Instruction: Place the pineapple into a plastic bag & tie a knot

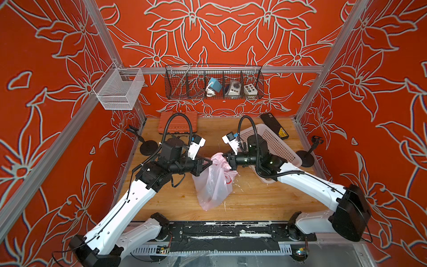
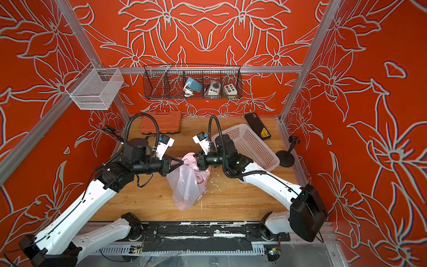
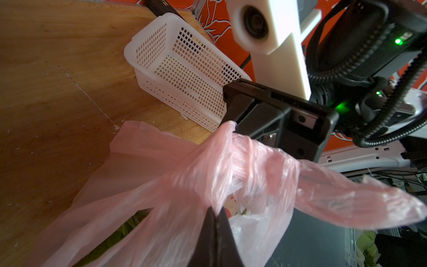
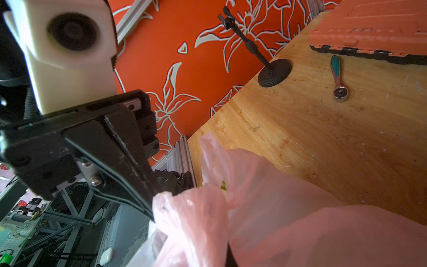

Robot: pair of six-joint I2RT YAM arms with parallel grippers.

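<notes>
A thin pink plastic bag (image 1: 215, 182) is bunched between both arms over the table. Green leaves (image 3: 116, 239) show through an opening in the bag in the left wrist view; the rest of what is inside is hidden. My left gripper is shut, and the film's creases draw together at its tips, so it pinches the plastic. Opposite it, my right gripper (image 1: 226, 156) reaches into the bag's gathered top. Pink film (image 4: 191, 222) wraps round its fingers and hides most of them; only a thin dark sliver shows, apparently shut. A loose bag end (image 3: 360, 198) sticks out past the right fingers.
A white perforated basket (image 2: 249, 144) stands behind the right arm, with a black box (image 2: 257, 125) behind it. An orange case (image 2: 161, 123) and a ratchet (image 4: 339, 82) lie at the back left. The table's front is clear.
</notes>
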